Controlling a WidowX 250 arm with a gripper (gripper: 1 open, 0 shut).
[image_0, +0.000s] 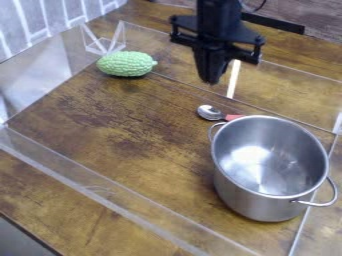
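Observation:
The dark gripper (213, 72) hangs in the air at the upper middle of the camera view, shut, with nothing seen between its fingers. Below and to its left a pale green bumpy gourd (127, 64) lies on the wooden table. A spoon (211, 112) with a red handle lies below the gripper, beside a large steel pot (269, 181) with two handles at the lower right. The pot looks empty.
Clear plastic walls (40, 82) border the work area on the wooden table (114, 140). The middle and front left of the table are bare. A striped light cloth or surface is at the top left.

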